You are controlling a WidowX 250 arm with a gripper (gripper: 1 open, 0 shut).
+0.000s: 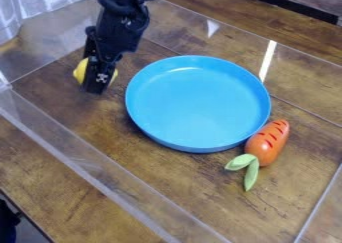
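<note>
The black gripper [95,72] reaches down from the top of the camera view over a small yellow object [83,71] at the left, left of the blue plate. It is shut on that yellow object, which is partly hidden behind the dark fingers. The blue plate [198,102] lies empty in the middle of the wooden table.
An orange toy carrot [267,141] with green leaves lies at the lower right of the plate. Clear plastic edging [80,167] runs along the left side. The table [160,192] is bare at the front and back right.
</note>
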